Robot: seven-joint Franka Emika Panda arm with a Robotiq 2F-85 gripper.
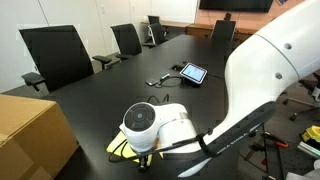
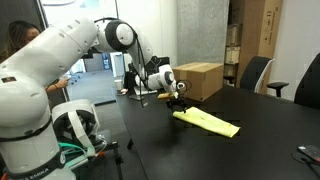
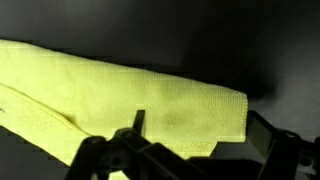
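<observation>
A yellow cloth (image 2: 208, 122) lies folded into a long strip on the dark table. It looks ribbed and folded over in the wrist view, where the end of the cloth (image 3: 190, 108) reaches between my fingers. My gripper is open, one finger over the cloth and the other just past its right edge. From the side, the gripper (image 2: 175, 106) shows low at the cloth's far-left end. In the first exterior view the arm hides most of the cloth (image 1: 118, 148).
Cardboard boxes (image 2: 198, 80) stand behind the arm. A tablet (image 1: 193, 73) and small items lie farther along the table. Black chairs (image 1: 57, 52) line its side. Bare table (image 2: 190, 155) surrounds the cloth.
</observation>
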